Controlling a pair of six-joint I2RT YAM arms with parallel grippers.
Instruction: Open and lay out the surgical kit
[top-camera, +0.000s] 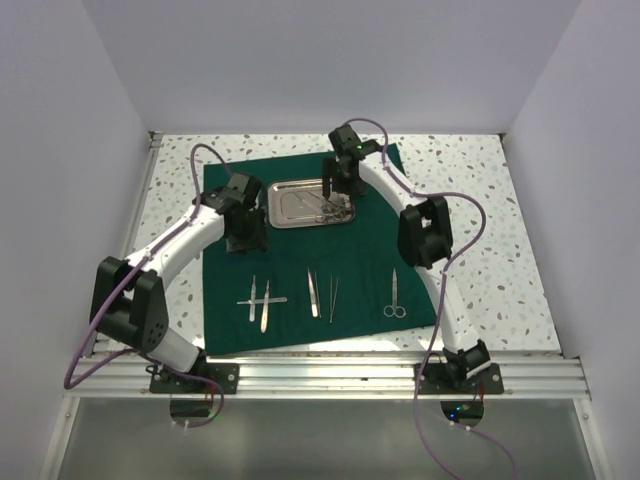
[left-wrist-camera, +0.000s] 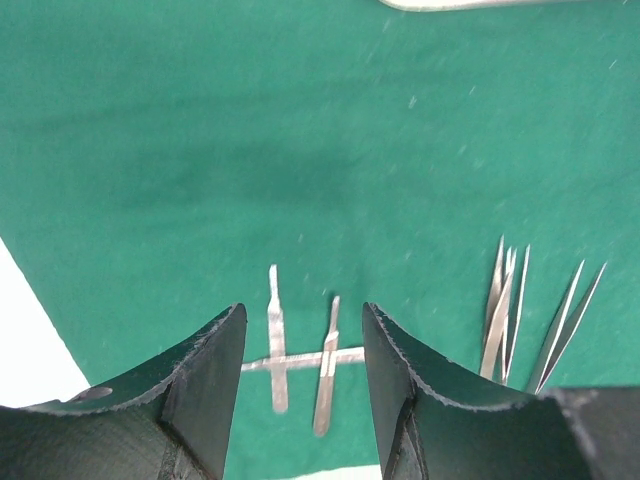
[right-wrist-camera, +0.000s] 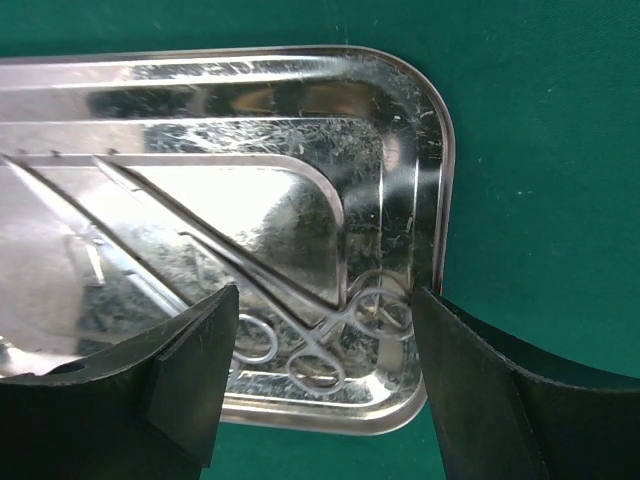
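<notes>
The steel tray (top-camera: 285, 220) lies on the green cloth with several scissor-like instruments (right-wrist-camera: 290, 290) in it. My right gripper is low over the tray's right end, open, its fingers either side of the ringed handles. My left gripper stands part open over bare cloth left of the tray. On the front of the cloth lie crossed scalpels (top-camera: 265, 311), slim tweezer-like instruments (top-camera: 312, 292) and a pair of scissors (top-camera: 394, 300).
Bare green cloth (top-camera: 360, 260) spans the middle between the tray and the laid-out instruments. Speckled white table (top-camera: 500, 240) is clear around the cloth, most widely at the right.
</notes>
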